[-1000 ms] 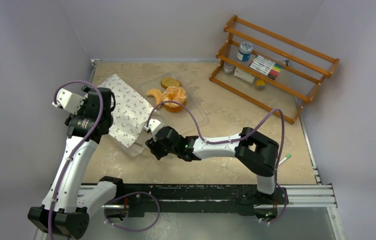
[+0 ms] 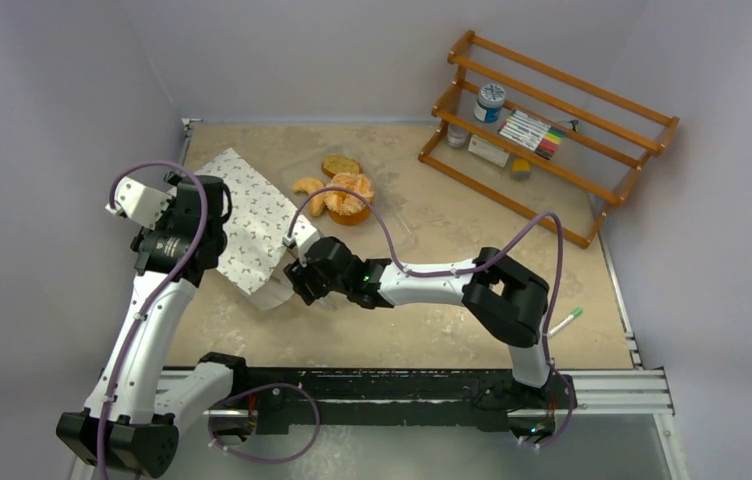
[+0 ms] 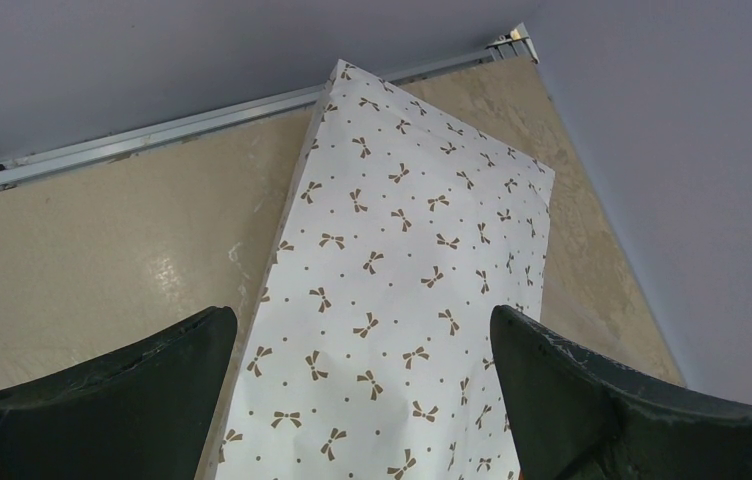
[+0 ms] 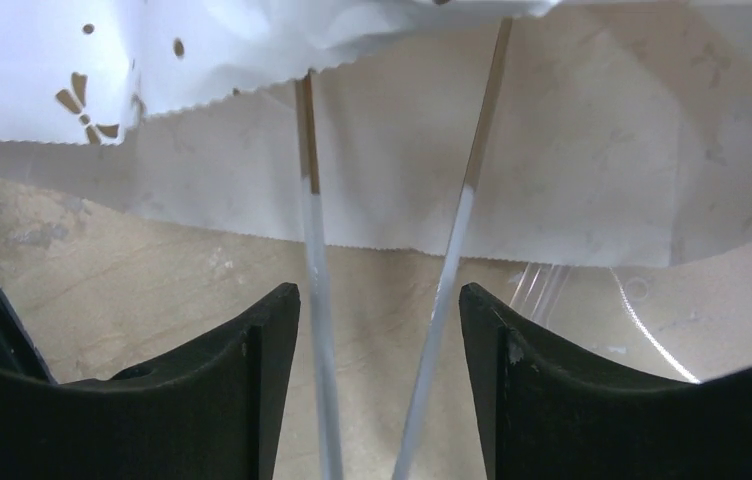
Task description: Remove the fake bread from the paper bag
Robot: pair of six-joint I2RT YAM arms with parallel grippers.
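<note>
The white paper bag (image 2: pixel 249 215), printed with brown bows, lies on its side at the left of the table. My left gripper is open over it, the bag's patterned face showing between the fingers. At the bag's near right end, by its mouth, is my right gripper, open. Two thin strips (image 4: pixel 316 250), brown at the far end and pale nearer, run between its fingers and under the bag's edge. A croissant (image 2: pixel 311 195), a round bun (image 2: pixel 350 193) and a bread slice (image 2: pixel 340 165) sit outside the bag. The inside of the bag is mostly hidden.
The breads rest on a clear tray (image 2: pixel 396 229). A wooden rack (image 2: pixel 552 137) with jars, pens and a box stands at the back right. One green-capped pen (image 2: pixel 565 321) lies at the right. Bare table stretches between the breads and the rack.
My right gripper has shifted slightly left toward the bag's mouth. The left arm and the breads have stayed put.
</note>
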